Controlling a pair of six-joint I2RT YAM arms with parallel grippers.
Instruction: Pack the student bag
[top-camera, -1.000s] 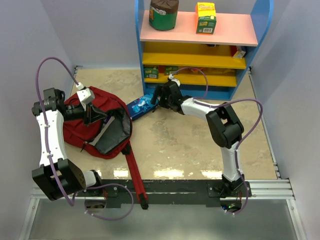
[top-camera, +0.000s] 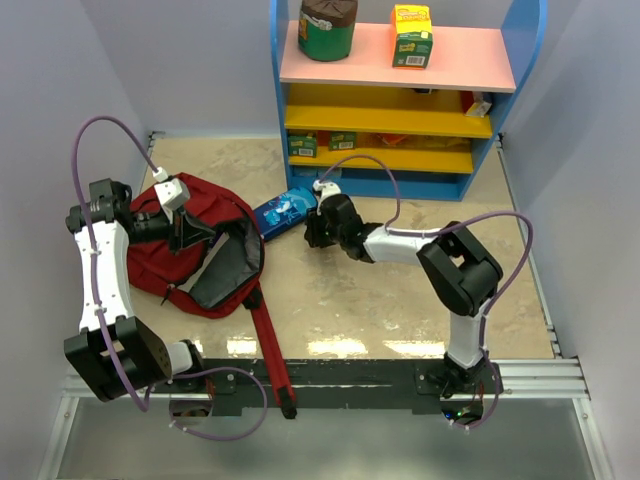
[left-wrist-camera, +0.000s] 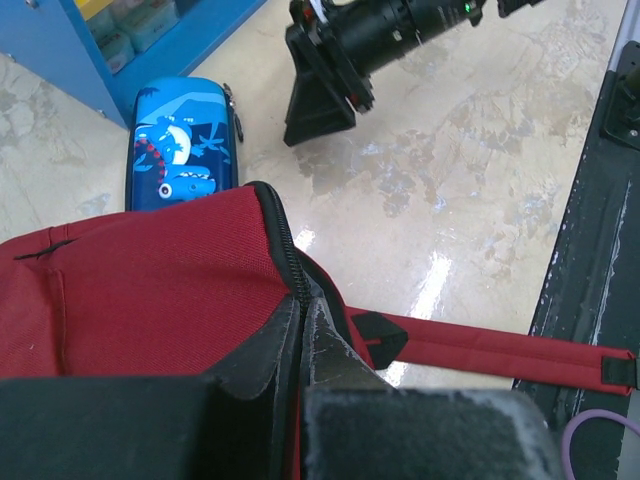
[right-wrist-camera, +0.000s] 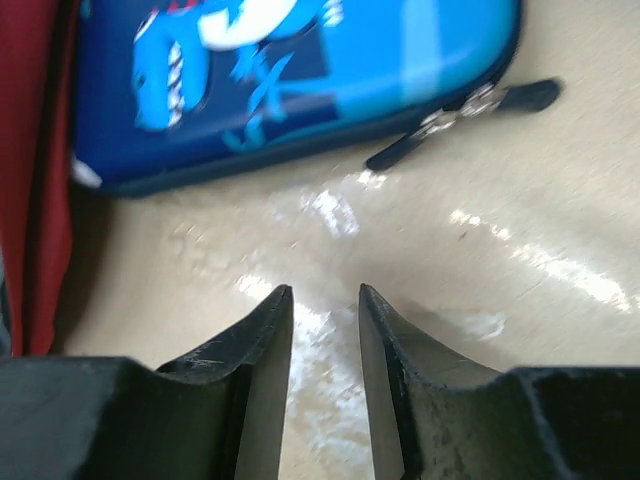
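Observation:
The red student bag (top-camera: 165, 262) lies at the left, its grey-lined mouth facing right. My left gripper is shut on the zipped edge of that mouth; its fingertips cover the pinched part. A blue pencil case (top-camera: 283, 213) with a cartoon print lies flat on the floor between the bag and the shelf, close beside the bag. In the right wrist view its zip pull (right-wrist-camera: 470, 108) sticks out on the near side. My right gripper stands partly open just off this side, pointing at bare floor. Only floor shows between its fingers.
A blue shelf unit with a pink top board (top-camera: 460, 60) stands at the back, several boxes on its boards. The bag's red strap (top-camera: 268, 345) runs toward the front edge. Open floor (top-camera: 400, 310) spreads across the middle and right.
My right gripper was beside the right end of the pencil case near the shelf and has moved back toward the front. The left arm, bag and case look unmoved.

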